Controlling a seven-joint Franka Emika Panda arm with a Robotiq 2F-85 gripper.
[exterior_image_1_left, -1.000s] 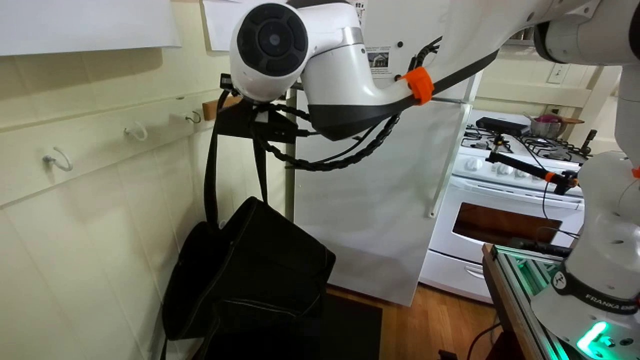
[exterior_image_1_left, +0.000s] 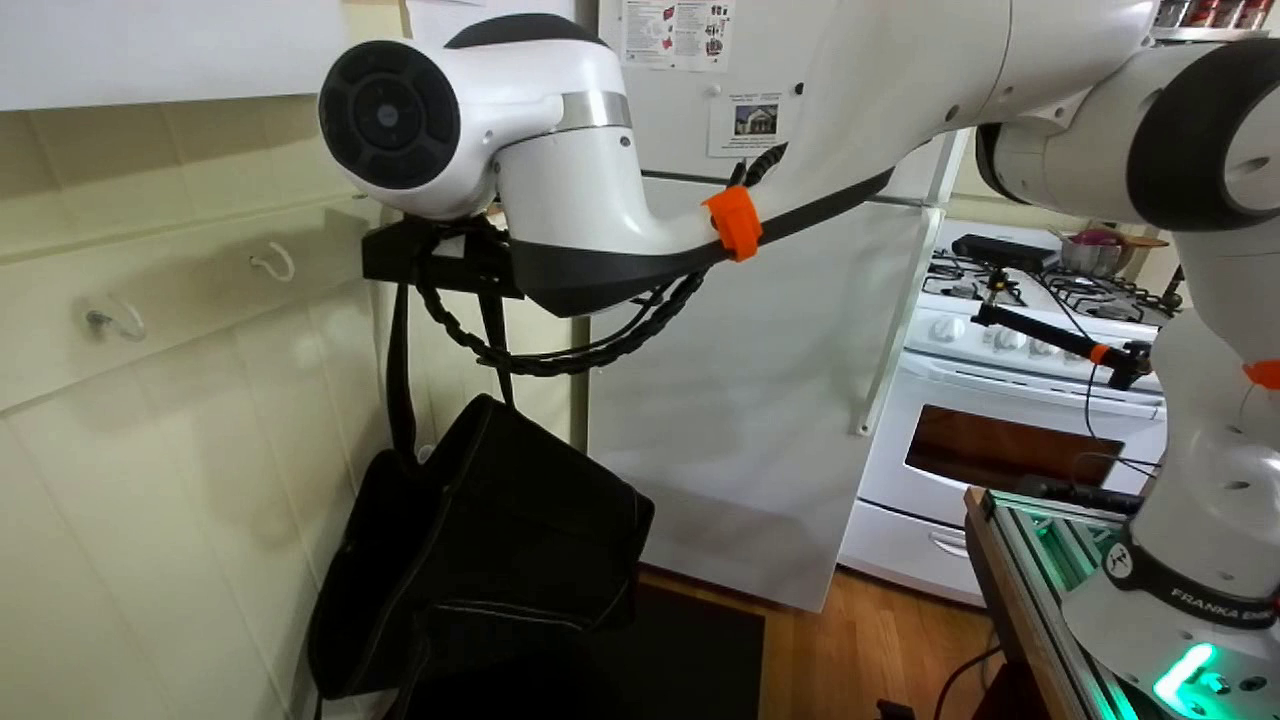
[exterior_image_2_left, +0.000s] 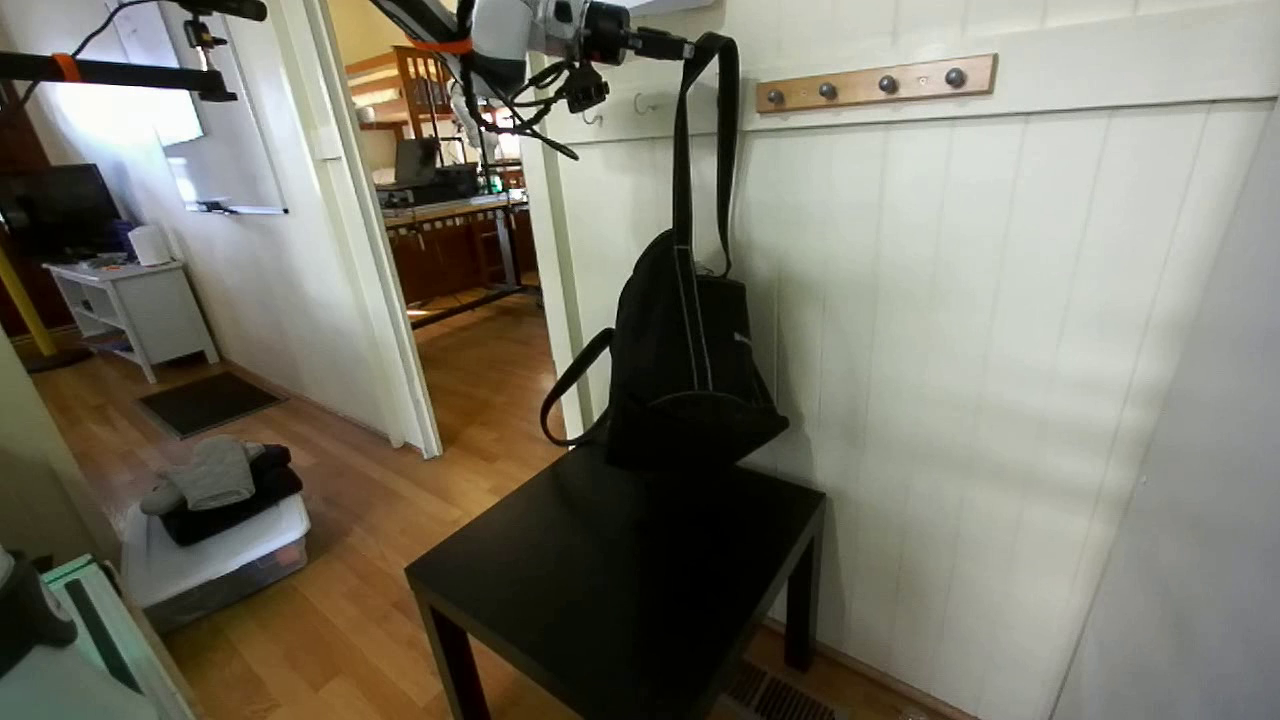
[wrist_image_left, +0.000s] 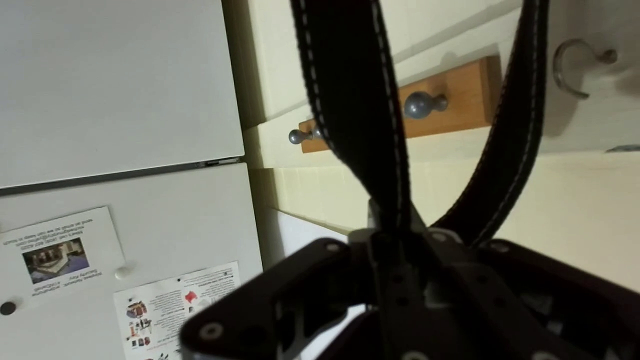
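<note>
A black bag (exterior_image_2_left: 690, 348) hangs by its strap (exterior_image_2_left: 728, 132) from my gripper (exterior_image_2_left: 689, 50), above the black table in the second exterior view. Its base overlaps the tabletop there; whether the two touch, I cannot tell. Up close in the wrist view, the white-stitched strap (wrist_image_left: 360, 90) runs into my gripper, which is shut on it. The first exterior view has the bag (exterior_image_1_left: 516, 528) close to the white wall, while the arm hides most of my fingers.
White hooks (exterior_image_1_left: 274, 262) and a metal hook (wrist_image_left: 579, 66) are fixed along the wall rail. A wooden peg board (exterior_image_2_left: 882, 84) with dark knobs is on the same rail. The black table (exterior_image_2_left: 576, 576) has a bare front half. A white fridge (exterior_image_1_left: 720, 396) stands behind the arm.
In the first exterior view, the arm and gripper have shifted left and slightly down, toward the wall hooks. The bag has moved a little left with them.
</note>
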